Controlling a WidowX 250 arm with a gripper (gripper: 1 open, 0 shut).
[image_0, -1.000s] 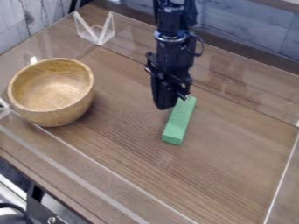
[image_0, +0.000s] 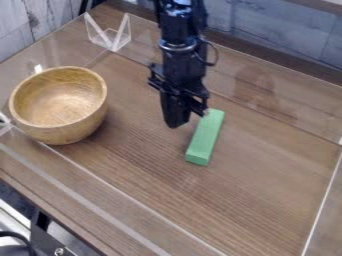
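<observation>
The black arm reaches down from the top middle to my gripper (image_0: 179, 119), which is shut, with nothing visible between its fingers, just left of a green rectangular block (image_0: 205, 138) lying flat on the brown table. A wooden bowl (image_0: 56, 100) sits at the left.
A clear V-shaped stand (image_0: 110, 32) stands at the back left, near the table's edge. The front and right of the table (image_0: 254, 200) are clear. Dark cables lie off the lower left corner.
My gripper has shifted a little to the left, away from above the green block's upper end. The block and bowl look unmoved.
</observation>
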